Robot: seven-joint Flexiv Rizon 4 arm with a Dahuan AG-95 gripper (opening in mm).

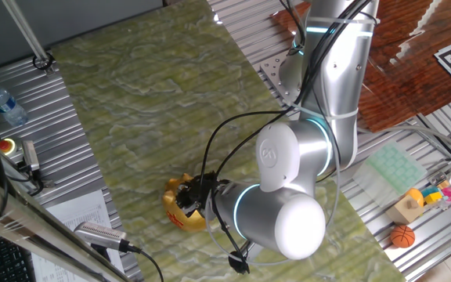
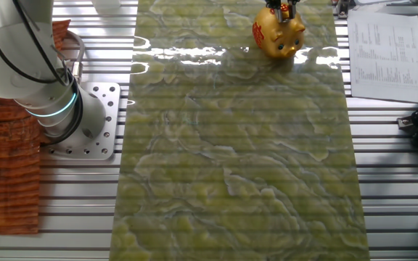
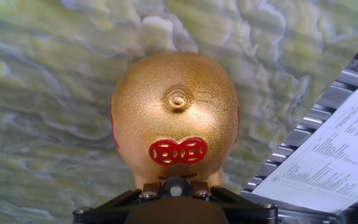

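A shiny gold piggy bank [image 2: 276, 36] with red markings stands on the green marbled mat, near the top edge in exterior view 2. My gripper [image 2: 283, 11] is right over its back, fingers pointing down. The fingertips stand a little apart, with a red and gold patch of the pig visible between them. The wrist view shows the pig's rounded rear [image 3: 176, 118] with its curled tail and a red double-coin emblem. There the gripper meets the pig's lower edge, and a small grey round part shows between the pads. Whether the fingers grip anything is unclear.
The green mat [image 2: 231, 152] is bare apart from the pig. Printed paper [image 2: 388, 54] lies beyond its right edge in exterior view 2. In exterior view 1, a water bottle [image 1: 6, 104], a pale green box [image 1: 388, 171] and a small basketball [image 1: 402, 236] are off the mat.
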